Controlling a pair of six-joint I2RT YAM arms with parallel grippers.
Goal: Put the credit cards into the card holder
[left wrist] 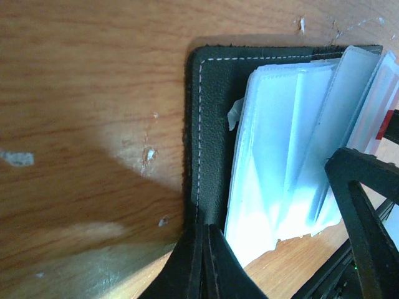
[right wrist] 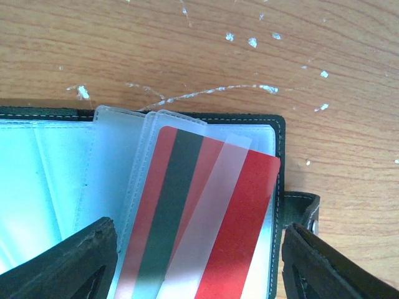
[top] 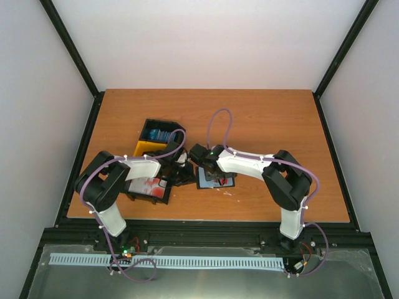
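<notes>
The card holder (top: 204,181) lies spread on the table, its dark stitched cover under several clear sleeves (left wrist: 283,143). A red card (right wrist: 240,218) with a dark stripe rests among the sleeves on its right side, slanted, partly overlaid by clear plastic; whether it is fully inside a pocket I cannot tell. My left gripper is shut at the holder's left cover edge, with nothing visible between its fingers beyond possibly that edge. Over the card stands my right gripper, open, its fingers (right wrist: 93,258) apart on either side of the card without gripping it.
Left of the holder stands a dark organiser (top: 156,199) with blue cards (top: 160,135) at the back and red-and-white ones (top: 146,187) in front. A snap tab (right wrist: 302,208) sticks out at the holder's right edge. The table's right half is bare.
</notes>
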